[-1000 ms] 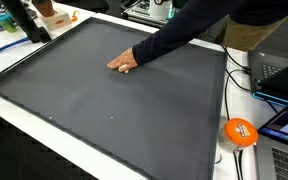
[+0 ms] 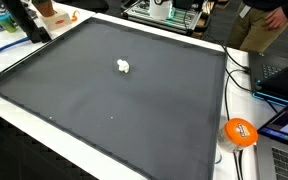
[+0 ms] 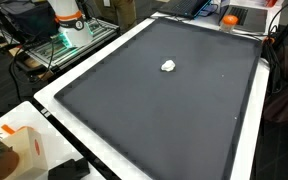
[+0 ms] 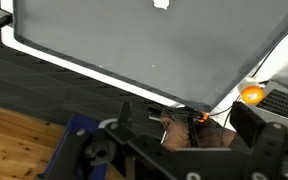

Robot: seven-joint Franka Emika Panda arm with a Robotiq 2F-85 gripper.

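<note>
A small crumpled-looking white piece lies alone on the dark grey board, toward its far side. Exterior view 2 has the same white piece on the upper middle of the board, and the wrist view catches the white piece at its top edge. My gripper is open, its dark fingers wide apart at the bottom of the wrist view with nothing held between them. It is well apart from the white piece. Neither exterior view includes the gripper.
The grey board is otherwise bare. Beside it stand an orange-topped container and a laptop with cables. Pots and other items crowd the far left corner. Part of a person shows at the upper right in exterior view 1.
A person's hand was on the white piece one second ago. It has since withdrawn to the upper right, leaving the piece uncovered on the board.
</note>
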